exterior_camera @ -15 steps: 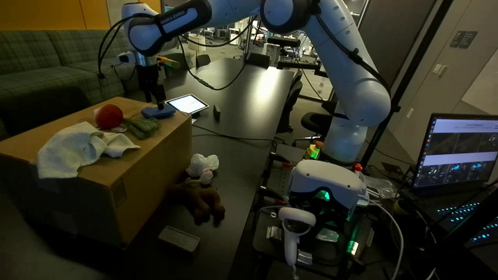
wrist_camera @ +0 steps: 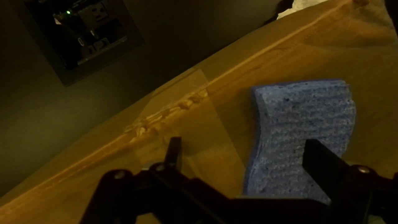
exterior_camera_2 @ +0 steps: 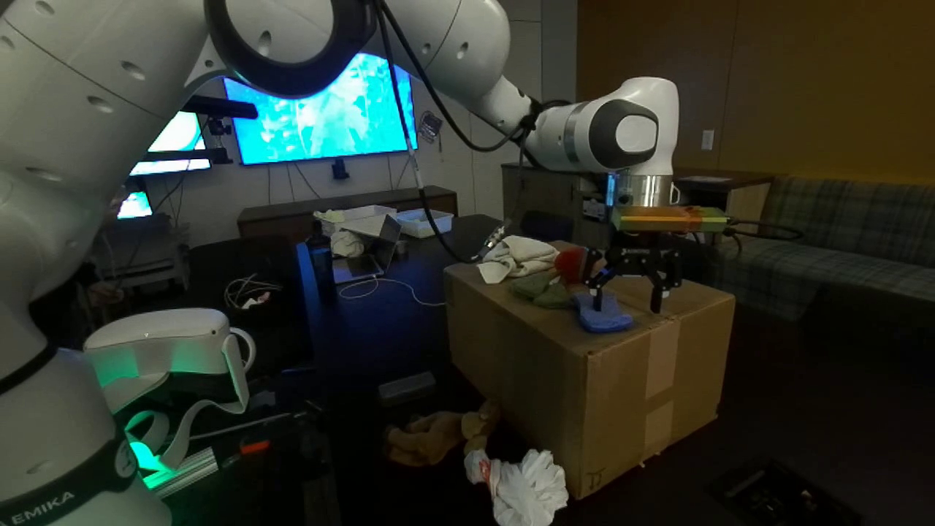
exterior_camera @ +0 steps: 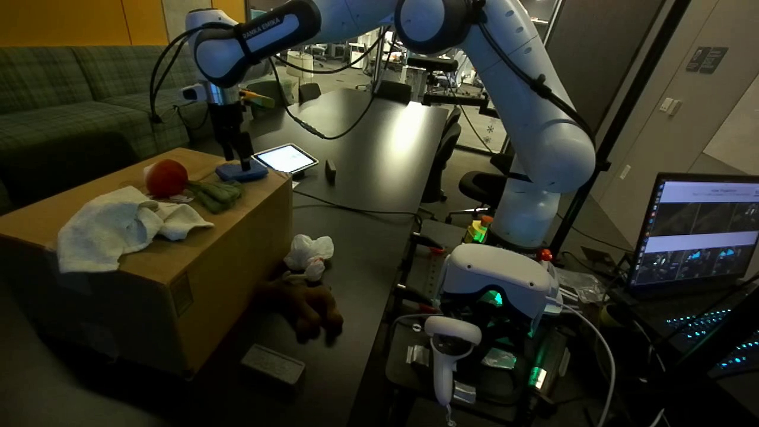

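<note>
A blue sponge (wrist_camera: 298, 123) with a ribbed top lies on the cardboard box, close to its edge. My gripper is open above the box with nothing held. In the wrist view the right finger (wrist_camera: 322, 168) overlaps the sponge, while the left finger (wrist_camera: 173, 156) is over bare cardboard beside it. From the second exterior view, the gripper (exterior_camera_2: 627, 307) straddles the sponge's box-end side, one fingertip over the blue sponge (exterior_camera_2: 603, 315). Whether that fingertip touches the sponge I cannot tell.
On the box (exterior_camera: 235, 267) a green cloth (exterior_camera: 215, 194), a red ball (exterior_camera: 166, 178) and a white towel (exterior_camera: 121, 224) lie near the sponge. A brown plush toy (exterior_camera: 302, 302) and a white bundle (exterior_camera: 310, 252) rest on the table below. A tablet (exterior_camera: 286, 158) sits behind the box.
My gripper is slightly lower over the sponge than a second ago, by a very small amount. The objects on the box look unmoved.
</note>
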